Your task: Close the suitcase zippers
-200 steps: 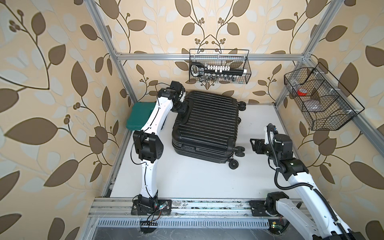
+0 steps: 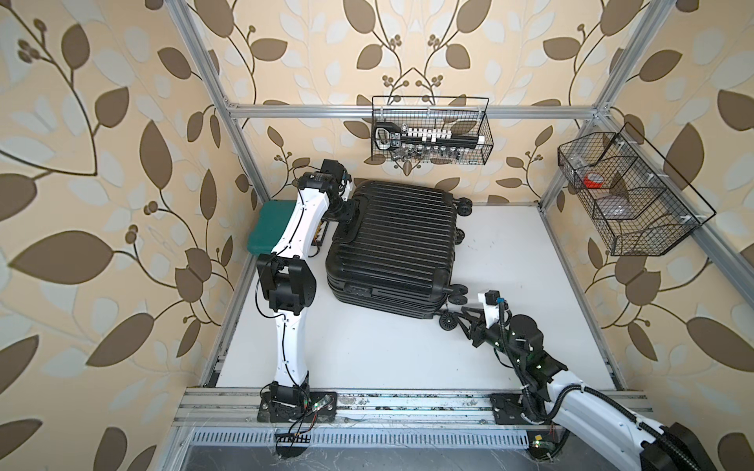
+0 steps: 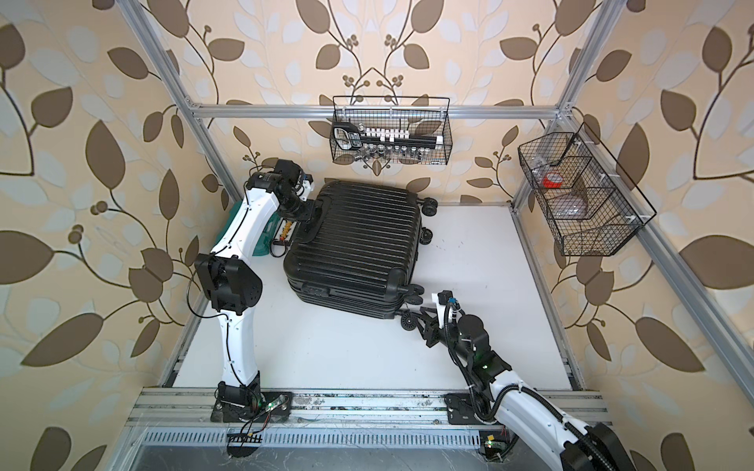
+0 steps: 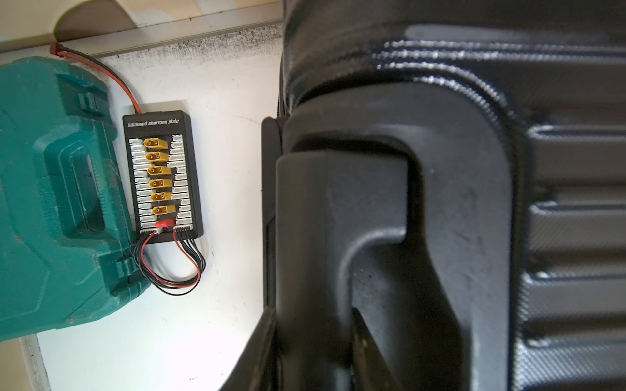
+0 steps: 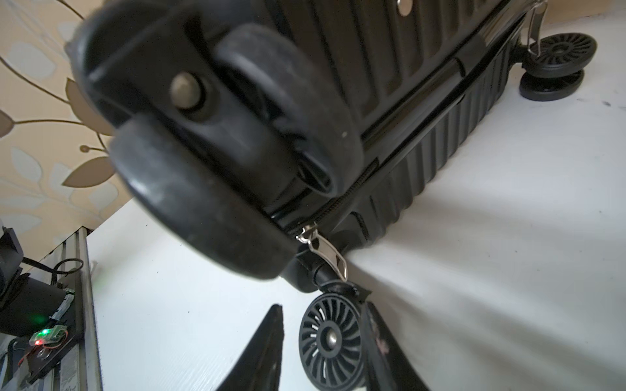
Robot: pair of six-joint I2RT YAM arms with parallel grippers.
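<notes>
A black ridged suitcase (image 2: 388, 243) lies on the white floor, wheels to the right. At its left end my left gripper is shut on the suitcase handle (image 4: 313, 195). My right gripper is part open by the front right wheels, with a swivel wheel (image 5: 331, 339) seen beyond its fingertips. Just above that wheel a silver zipper pull (image 5: 326, 251) hangs on the zipper track; another metal pull (image 5: 536, 26) shows by the far wheels.
A teal case (image 4: 58, 195) and a charging board (image 4: 163, 176) lie left of the suitcase. Wire baskets (image 2: 432, 110) hang on the back and right walls. The floor is clear in front and to the right.
The suitcase has shifted slightly left with my left gripper on it. My right gripper has come down and left from the right side to the near wheels.
</notes>
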